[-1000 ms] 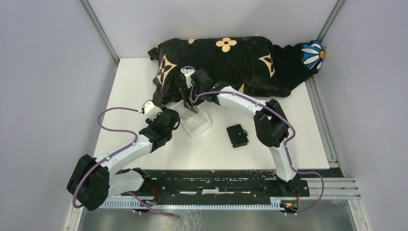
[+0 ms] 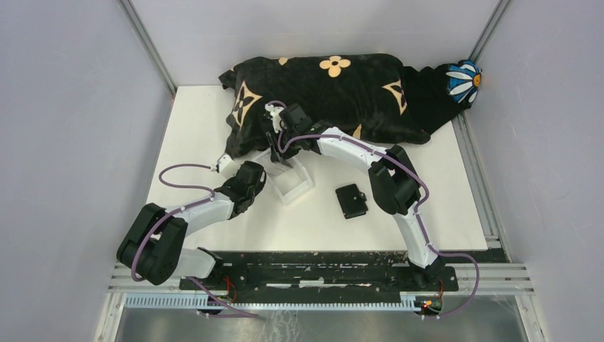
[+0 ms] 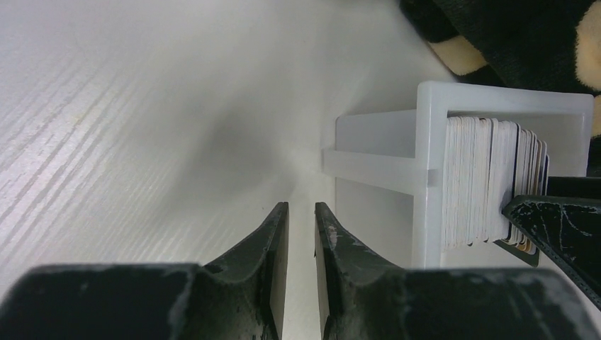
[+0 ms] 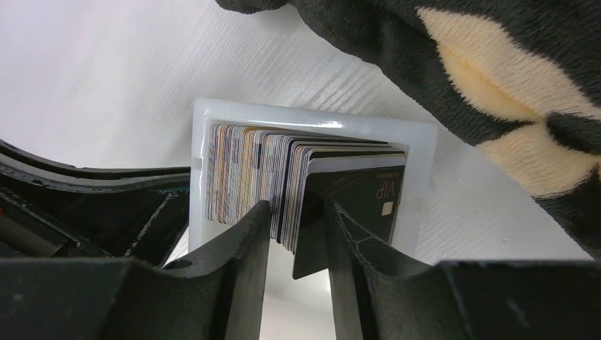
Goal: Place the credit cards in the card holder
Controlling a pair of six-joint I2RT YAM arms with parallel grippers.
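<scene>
A white open box stands near the table's middle, with a tight row of cards on edge at one end. The end card is a black "VIP" card. My right gripper is part open over this row; its fingertips overlap the cards in view, and whether they touch is unclear. My left gripper is left of the box, part open, with nothing between its fingers. To the right lies a small black card holder, flat and apart from both grippers.
A dark patterned blanket covers the back of the table, close behind the box. White table is bare around the card holder. Both arms crowd the box, and part of the left gripper intrudes beside it in the right wrist view.
The left forearm has swung up and to the right, its gripper staying near the box's left side. My right gripper has shifted slightly. The box and card holder have not visibly moved.
</scene>
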